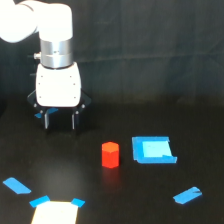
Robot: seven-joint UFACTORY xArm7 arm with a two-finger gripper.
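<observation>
My gripper [60, 122] hangs over the dark table at the left. Its two fingers stand apart, with nothing visible between them. To its right and nearer the camera is a small red block [110, 155], standing clear of the gripper. Right of the block, blue tape [137, 157] frames a pale light-blue square [156, 149] on the table.
Blue tape pieces mark the table at the left [16, 186] and the lower right [187, 195]. A bright, pale square [55, 213] with blue tape at its corners is cut off by the bottom edge. Much of the dark surface is bare.
</observation>
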